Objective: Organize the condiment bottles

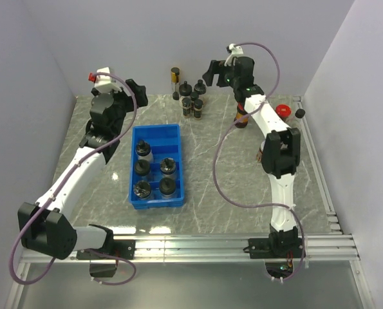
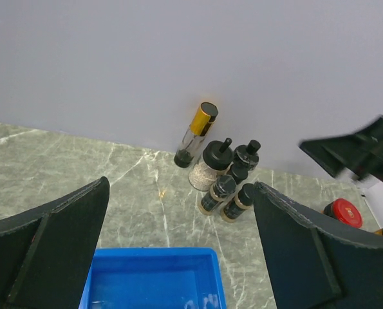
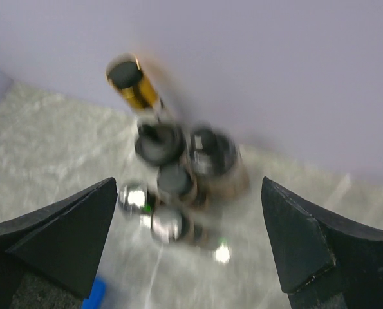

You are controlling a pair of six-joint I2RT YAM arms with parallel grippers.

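The blue box [image 1: 168, 137] stands left of centre with several dark-capped bottles in its nearer part; its back part is bare. Behind it, by the back wall, is a cluster: a tall yellow-topped bottle [image 1: 175, 76], larger black-lidded jars [image 2: 217, 155] and small dark-capped jars [image 2: 212, 195]. My left gripper [image 1: 138, 94] is open and empty above the box's back left. Right of the cluster hovers my right gripper [image 1: 210, 73], also open and empty, its wrist view [image 3: 188, 190] blurred but facing the cluster.
On the right are a red-lidded jar [image 1: 283, 111] and a bottle with a dark cap [image 1: 300, 113]. The right arm partly covers another amber jar [image 1: 241, 120] and one below it. Open tabletop [image 1: 220, 174] lies between box and right arm.
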